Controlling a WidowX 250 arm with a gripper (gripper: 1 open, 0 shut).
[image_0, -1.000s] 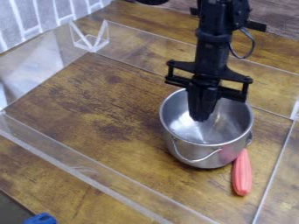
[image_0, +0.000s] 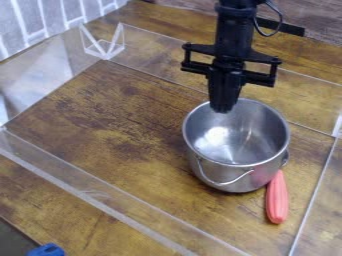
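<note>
A black gripper (image_0: 225, 100) points straight down, shut, its tip just above the back rim of a steel pot (image_0: 235, 168) with a wire handle. I see nothing held between its fingers. The pot stands upright on the wooden floor of a clear-walled tray, and the part of its interior in sight looks empty. A red elongated object (image_0: 277, 200) lies beside the pot on the right.
The wooden surface (image_0: 107, 130) left of the pot is clear. Clear plastic walls edge this area. A blue object (image_0: 46, 249) sits at the bottom left, and a pale grey surface with white lines (image_0: 27, 22) at the top left.
The gripper has risen from low over the pot's opening and moved slightly back and left. The pot and red object look unmoved.
</note>
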